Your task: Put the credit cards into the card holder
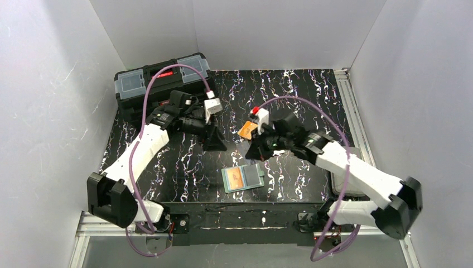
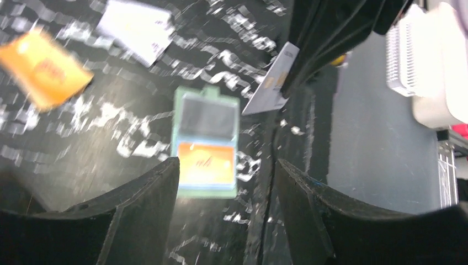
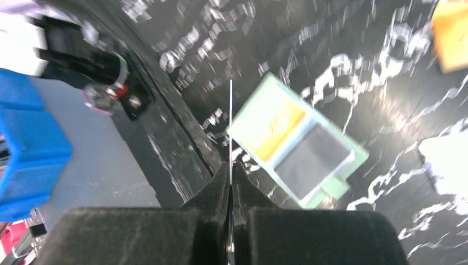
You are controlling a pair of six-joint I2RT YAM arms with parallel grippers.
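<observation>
In the right wrist view a thin card (image 3: 230, 127) stands edge-on between the closed fingers of my right gripper. The left wrist view shows the same grey card (image 2: 270, 85) jutting from the right fingers, above the table. My left gripper is parted, empty between its fingers, to the left of the right one. Below both lies the pale green card holder (image 1: 243, 190), an orange card (image 1: 235, 177) in its left half and a grey pocket (image 1: 253, 175) in its right half. Another orange card (image 2: 47, 69) and a white card (image 2: 137, 30) lie flat on the table.
A black toolbox (image 1: 162, 84) takes up the back left of the marbled table. Along the right side sits a pale container (image 1: 341, 177). Bare tabletop surrounds the card holder.
</observation>
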